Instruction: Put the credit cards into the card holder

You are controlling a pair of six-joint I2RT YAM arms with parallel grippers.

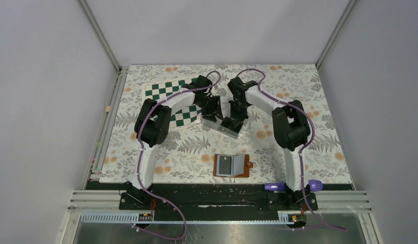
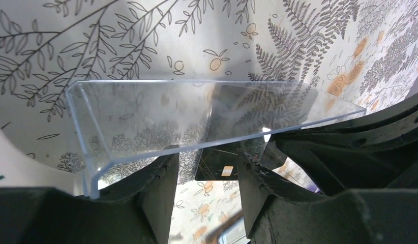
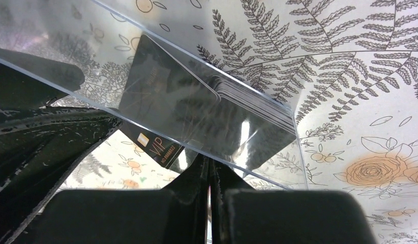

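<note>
A clear acrylic card holder (image 1: pixel 217 127) lies below both grippers, with black credit cards (image 1: pixel 231 125) inside. In the right wrist view a stack of cards (image 3: pixel 252 137) rests in it, one card leaning separately, and a card marked VIP (image 3: pixel 158 150) shows near the lower edge. My left gripper is open at the holder's near wall, nothing between its fingers. My right gripper is shut at the holder's long edge; nothing clearly shows between its fingers.
A green checkered board (image 1: pixel 163 89) lies left of the holder. A brown-edged item with a grey panel (image 1: pixel 225 165) lies at the front centre. A purple cylinder (image 1: pixel 274 186) is at the front right edge.
</note>
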